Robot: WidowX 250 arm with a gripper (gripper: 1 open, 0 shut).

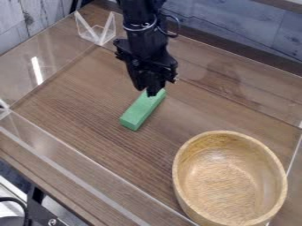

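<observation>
A green rectangular block (141, 111) lies diagonally on the wooden table (71, 106) near the middle of the view. The black robot gripper (153, 86) hangs down from the top, right over the block's upper end, with its fingertips at or just above that end. Whether it touches or holds the block, and whether it is open or shut, is hard to make out.
A large tan round bowl (230, 177) sits at the lower right. Clear plastic brackets stand at the top left and left edge. The left and middle of the table are otherwise clear. A blue wooden wall runs along the back right.
</observation>
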